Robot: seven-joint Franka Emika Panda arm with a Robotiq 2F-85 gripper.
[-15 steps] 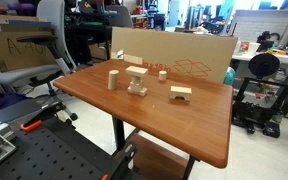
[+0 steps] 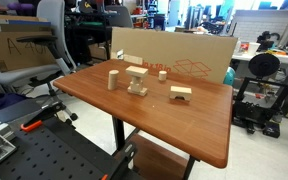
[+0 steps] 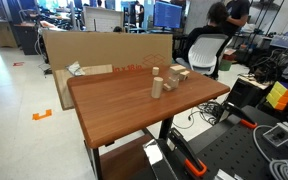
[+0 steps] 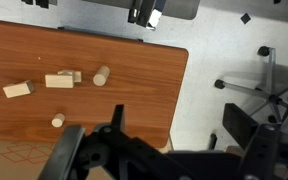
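Note:
Several pale wooden blocks stand on the brown table [image 2: 199,125]. An upright cylinder [image 2: 113,79] is nearest the table's left front. Beside it rises a small stack with a flat block [image 2: 137,71] on top. A shorter cylinder [image 2: 162,75] is farther back, and a block with a notch below [image 2: 180,93] lies to the right. In the wrist view, seen from above, the cylinder [image 4: 102,76], the stack [image 4: 63,79] and the notched block [image 4: 20,89] are left of centre. My gripper appears open high over the table, its dark fingers wide apart, nothing visible between them.
A cardboard panel [image 2: 174,55] stands along the table's back edge. Clear tabletop [image 4: 144,95] spreads to one side of the blocks. A black bench [image 2: 64,150] is in front, and an office chair [image 2: 19,60] stands at the left.

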